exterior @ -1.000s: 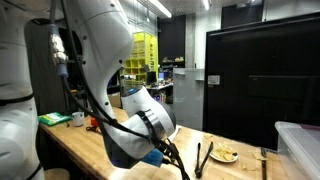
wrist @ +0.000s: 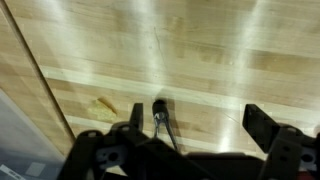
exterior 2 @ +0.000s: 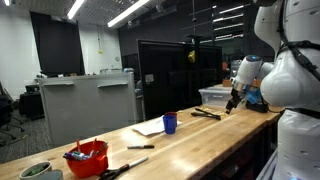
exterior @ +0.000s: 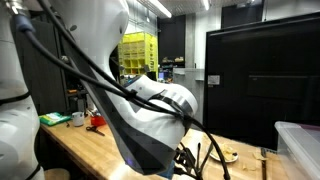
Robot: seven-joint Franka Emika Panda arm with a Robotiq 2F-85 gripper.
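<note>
My gripper stands open in the wrist view, with its dark fingers wide apart and bare wooden table between and above them. Below, between the fingers in that view, a black-handled tool with a thin metal shaft lies on the table. A small yellowish piece is to its left. In the second exterior view the gripper hangs above the right end of the table, clear of the objects there. The arm's white body hides much of the table in the first exterior view.
A blue cup, a red bowl with things in it and dark tools stand or lie along the table. Black utensils lie farther back. A plate with yellow bits and a clear bin are at the right.
The arm has shifted and its white wrist section now looks larger and nearer in the first exterior view, covering more of the table. The plate and bin have stayed put.
</note>
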